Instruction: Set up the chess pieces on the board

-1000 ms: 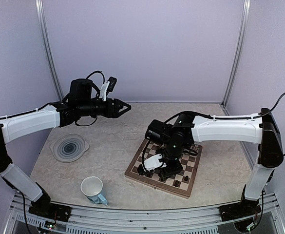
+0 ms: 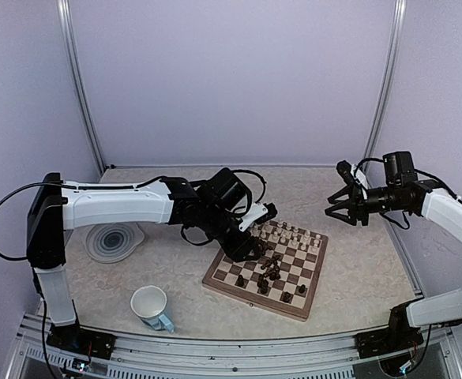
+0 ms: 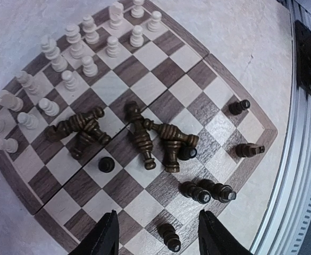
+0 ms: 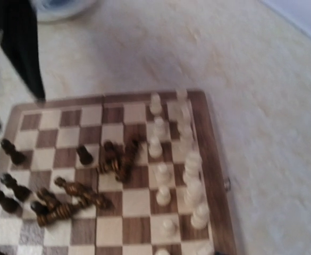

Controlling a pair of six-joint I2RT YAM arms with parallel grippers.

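The chessboard (image 2: 309, 284) lies on the table, white pieces (image 3: 112, 47) standing in rows along one side. Several dark pieces stand, including a pawn (image 3: 106, 164); others lie on their sides in two clusters, such as a fallen piece (image 3: 142, 139) near the middle. My left gripper hangs over the board, fingers apart, nothing seen between them but the board and a standing dark piece below. My right gripper (image 2: 339, 207) is open and raised off to the right of the board; its wrist view is slightly blurred.
A white mug with blue handle (image 2: 148, 305) sits at front left. A round lid (image 2: 112, 243) lies at left. The back of the table is clear.
My left arm has swung right and down over the board. My right arm has withdrawn from above the board to the right side.
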